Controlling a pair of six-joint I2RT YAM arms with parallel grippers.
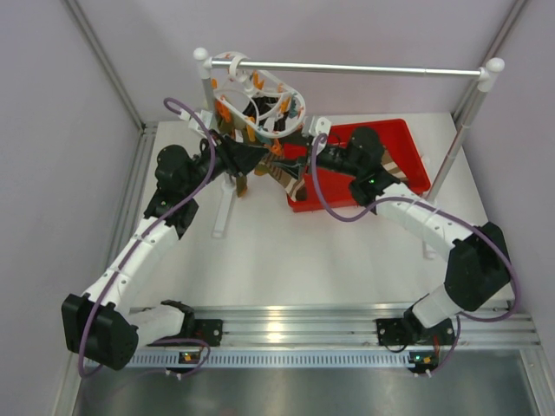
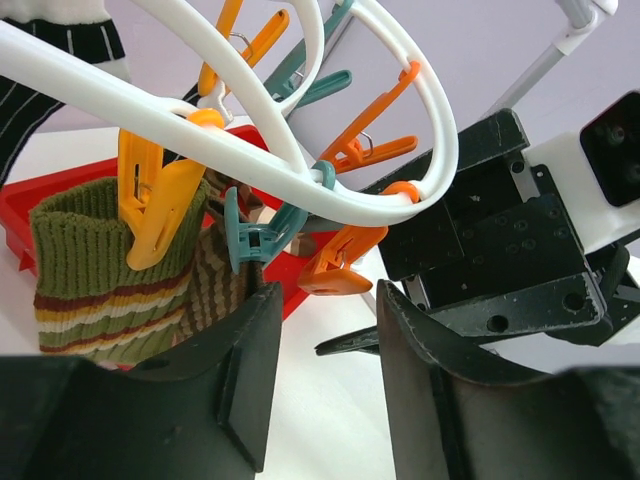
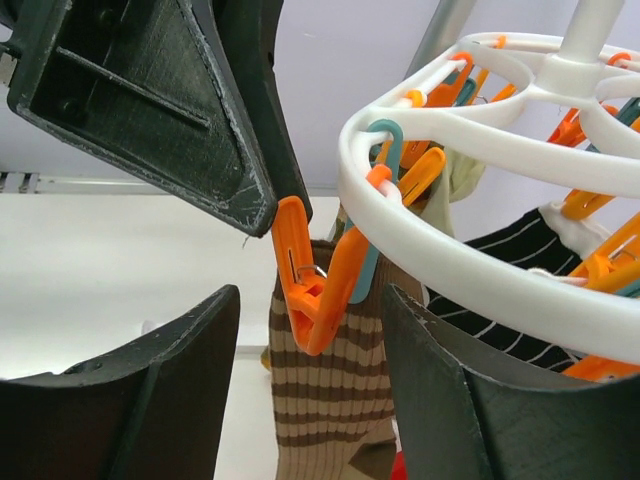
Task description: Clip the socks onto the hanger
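Note:
The white hanger (image 1: 282,130) hangs from the rail with several clips and socks on it. An orange clip (image 2: 345,262) hangs from its rim beside a teal clip (image 2: 262,232). My left gripper is partly open just below that orange clip; in the right wrist view, its dark finger (image 3: 262,165) meets the clip's upper end. My right gripper stands open, its fingers either side of the same orange clip (image 3: 318,285). Behind hangs a brown striped sock (image 3: 325,400); a green sock (image 2: 110,270) hangs from a yellow clip (image 2: 158,195).
A red bin (image 1: 329,204) with socks in it lies behind the right arm. A metal rail (image 1: 347,68) spans overhead on white posts. The two grippers are close together at the hanger's rim. White table (image 1: 303,260) between the arms is clear.

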